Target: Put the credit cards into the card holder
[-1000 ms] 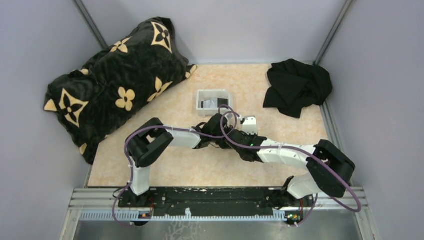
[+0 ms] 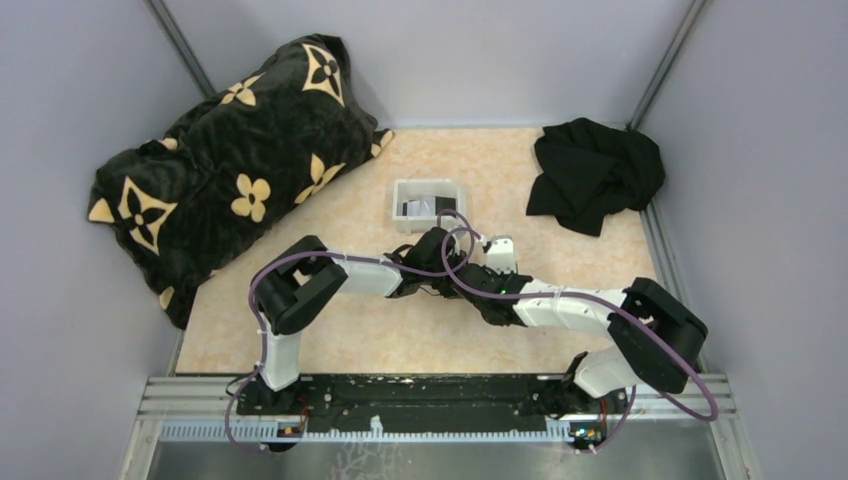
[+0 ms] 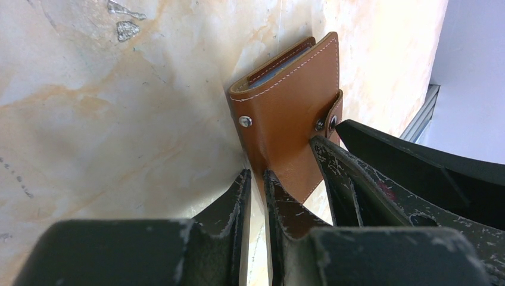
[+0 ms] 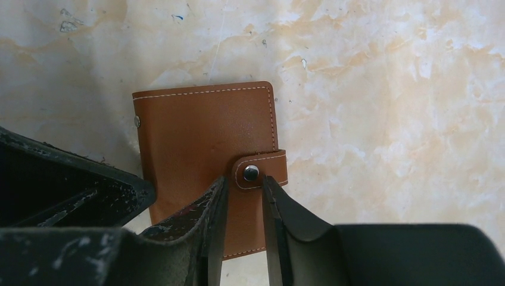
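The brown leather card holder (image 3: 292, 113) lies folded on the table, its strap unsnapped from a metal stud (image 4: 251, 173). A bluish edge (image 3: 280, 70) shows inside its fold in the left wrist view. My left gripper is at the holder's spine side, its fingers slightly apart. Over the strap and stud stands my right gripper, open. In the top view the arms hide the holder. Several cards (image 2: 420, 206) lie in the white box (image 2: 399, 188) behind the grippers.
My two grippers are very close together, almost touching. A dark patterned cushion (image 2: 240, 170) fills the back left, and a black cloth (image 2: 595, 170) lies at the back right. The table's front left (image 2: 370, 345) is bare.
The right arm has shifted very slightly. The left arm, the box and the cards look the same.
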